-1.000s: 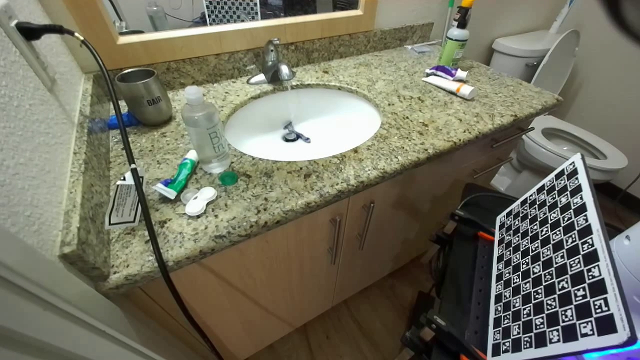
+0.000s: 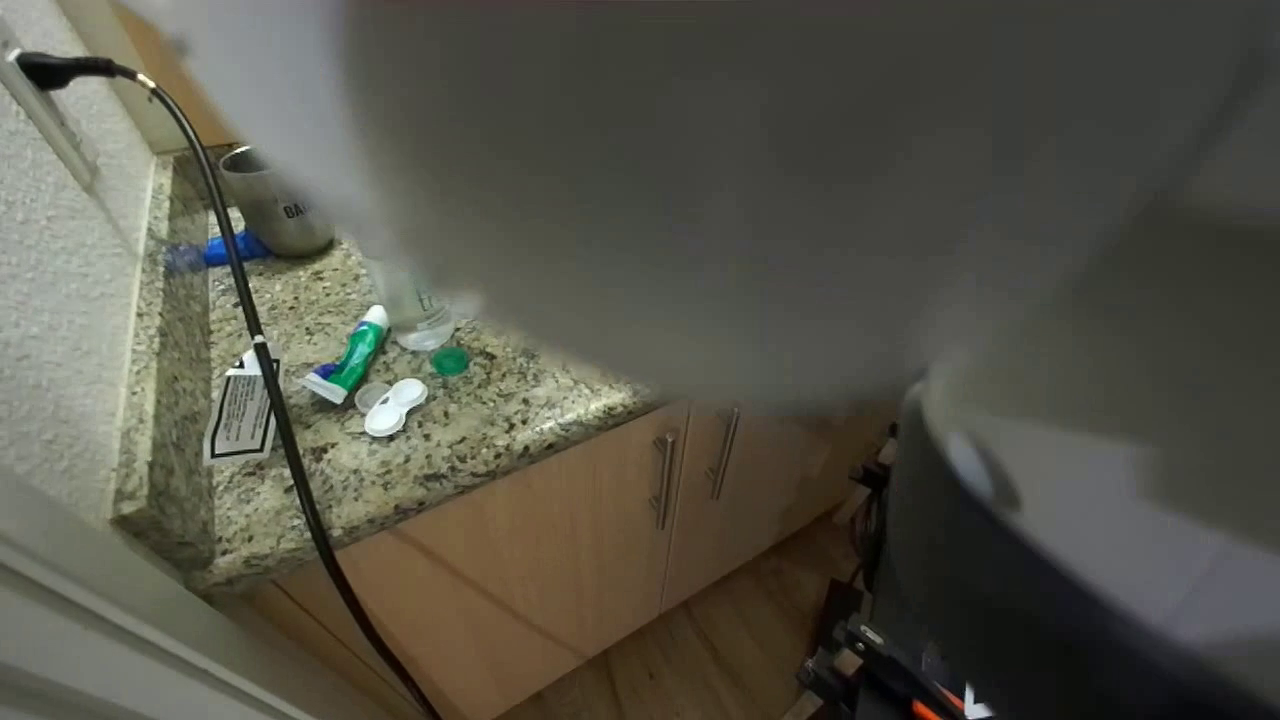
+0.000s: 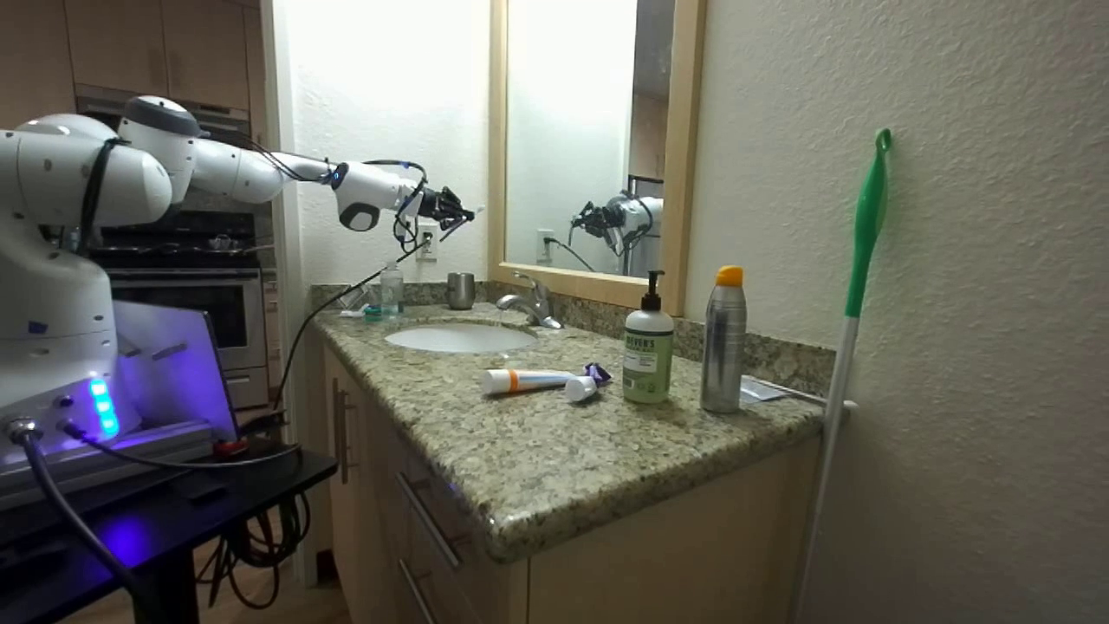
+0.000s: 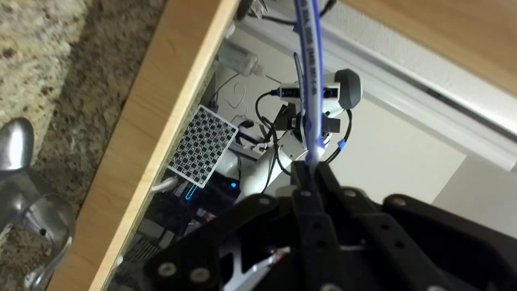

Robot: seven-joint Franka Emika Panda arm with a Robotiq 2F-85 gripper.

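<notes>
In the wrist view my gripper is shut on the lower end of a slim clear stick (image 4: 310, 72) with blue edges and printed lettering, perhaps a toothbrush handle. The stick runs away from the fingertips toward the top of that view. From the side, the gripper (image 3: 473, 215) hangs in the air above the far part of the counter, near the mirror, and only a small pale tip shows at its fingers. A steel mug (image 3: 460, 291) stands below, apart from it. Exterior view 1 does not show the gripper; a blurred arm link (image 2: 720, 180) covers much of that picture.
The sink (image 3: 416, 340) and faucet (image 3: 535, 303) lie under the arm, with the mirror frame (image 3: 686, 156) behind. A clear bottle (image 3: 391, 291) stands left of the mug. Soap bottle (image 3: 647, 359), spray can (image 3: 723, 348) and toothpaste (image 3: 530, 380) occupy the right. The counter's front corner is clear.
One second ago exterior view 1 showed the sink, faucet and most of the counter. The counter things still visible stand much as before.
</notes>
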